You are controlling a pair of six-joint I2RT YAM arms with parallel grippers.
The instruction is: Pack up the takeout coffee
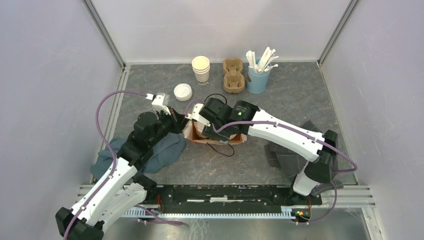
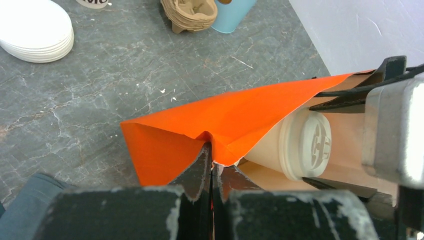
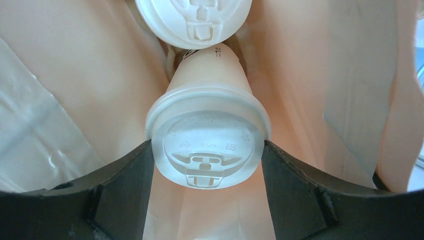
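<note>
An orange paper bag (image 1: 216,140) with dark cord handles stands open at the middle of the table. Its folded edge (image 2: 235,115) is pinched at a corner by my left gripper, whose fingers are closed together. Inside the bag, my right gripper is shut on a white-lidded coffee cup (image 3: 208,142), one finger on each side of the lid. Just beyond it in the right wrist view, a second lidded cup (image 3: 196,17) shows its lid. The left wrist view shows one cup lid (image 2: 315,142) within the bag. The cups' bases are mostly hidden.
Stacked paper cups (image 1: 201,70), white lids (image 1: 183,92), cardboard carriers (image 1: 233,75) and a blue bucket of wrapped sticks (image 1: 257,80) stand along the back. A blue cloth (image 1: 167,150) lies left, a dark cloth (image 1: 287,157) right. The front middle is clear.
</note>
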